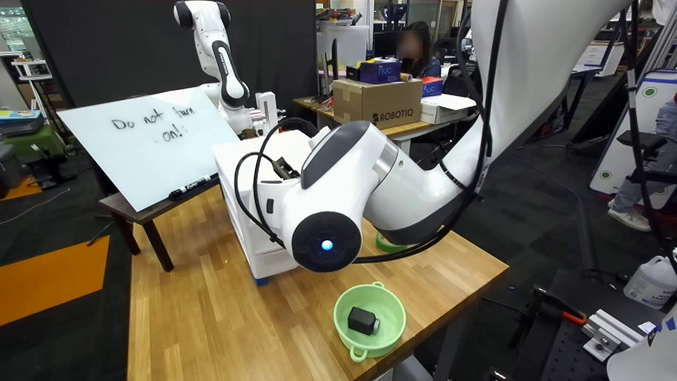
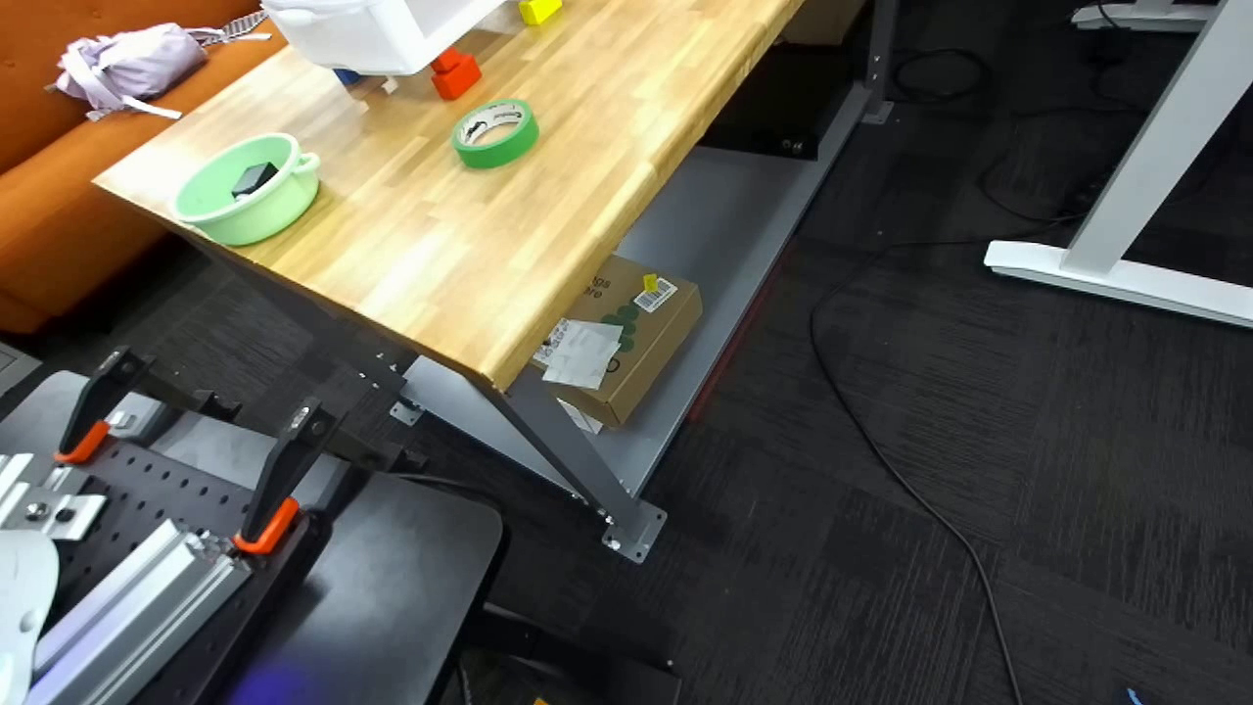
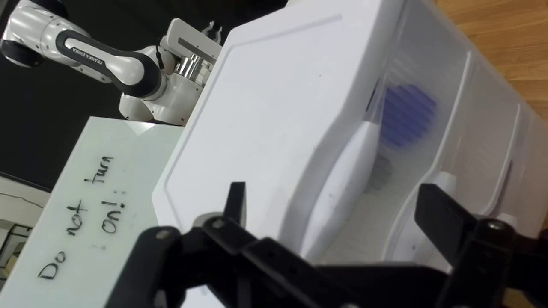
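Observation:
A white drawer unit [image 3: 257, 113] with translucent drawers fills the middle of the wrist view. My gripper is open at its front, one black finger [image 3: 236, 202] over the unit's top and the other finger [image 3: 440, 220] near the second drawer's handle. The top drawer handle [image 3: 341, 187] shows in the gap between them; contact cannot be judged. Something blue [image 3: 408, 115] shows through the top drawer's front. In exterior view 1 my arm covers much of the unit [image 1: 244, 238] and hides the fingertips.
A light green bowl [image 1: 346, 305] holding a black object [image 1: 362, 321] stands near the table's edge. Green tape [image 2: 496, 133] and red blocks [image 2: 455, 74] lie by the unit. A whiteboard [image 1: 152, 146] leans behind, near another robot arm [image 1: 225, 70]. The table's front left is clear.

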